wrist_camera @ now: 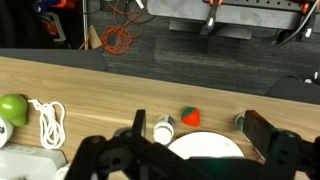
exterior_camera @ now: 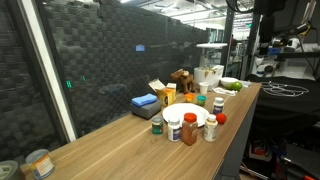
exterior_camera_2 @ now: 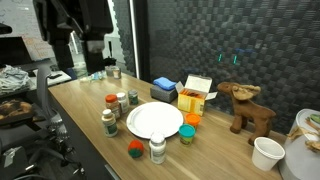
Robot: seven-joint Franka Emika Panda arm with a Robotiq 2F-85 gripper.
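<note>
My gripper is high above the counter's front edge, its two dark fingers wide apart in the wrist view. Nothing is held between them. Below lie a white plate (wrist_camera: 206, 146), a red-topped item (wrist_camera: 190, 116) and a white-capped bottle (wrist_camera: 163, 130). In exterior view 2 the plate (exterior_camera_2: 155, 118) rests on the wooden counter (exterior_camera_2: 215, 160). Around it stand spice jars (exterior_camera_2: 109, 122), a white bottle (exterior_camera_2: 157, 148), a green-lidded jar (exterior_camera_2: 187, 133) and an orange lid (exterior_camera_2: 193, 119).
Behind the plate are a yellow box (exterior_camera_2: 197, 94), a blue sponge-like block (exterior_camera_2: 163, 84) and a brown toy animal (exterior_camera_2: 247, 108). A white cup (exterior_camera_2: 267, 153) stands near a large white container (exterior_camera_2: 302, 148). The counter's left stretch (exterior_camera: 110, 155) is largely clear.
</note>
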